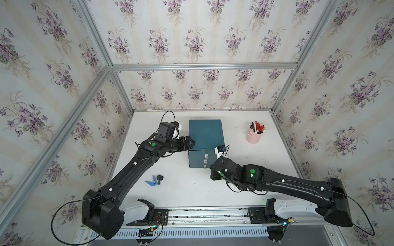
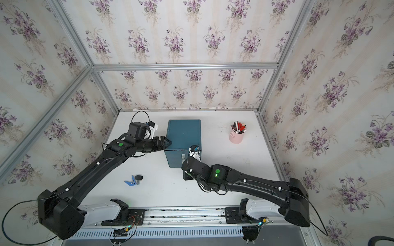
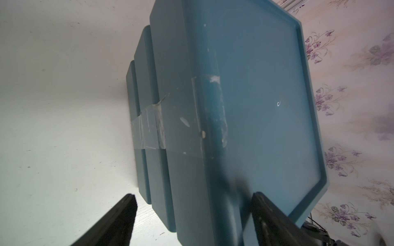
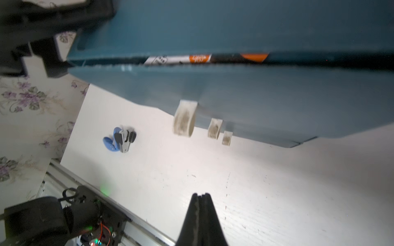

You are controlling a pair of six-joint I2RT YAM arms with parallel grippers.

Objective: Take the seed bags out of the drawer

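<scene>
A blue-green drawer cabinet (image 1: 206,133) stands mid-table. Its top drawer (image 4: 254,88) is open by a narrow slit, and orange and white packaging (image 4: 199,58), probably seed bags, shows inside. A pale pull tab (image 4: 184,117) juts from that drawer's front. My right gripper is shut in front of the cabinet, its fingertips together with nothing between them, and the tab lies clear of them. My left gripper is open at the cabinet's left side; one finger (image 3: 262,209) reaches over the top panel, the other stands outside the side wall.
Two lower drawers have small tabs (image 4: 214,128). A blue-handled tool (image 1: 151,180) and a small black-topped item (image 1: 159,178) lie at the table's left front. A pink cup (image 1: 253,137) of pens stands back right. Table in front of the cabinet is mostly clear.
</scene>
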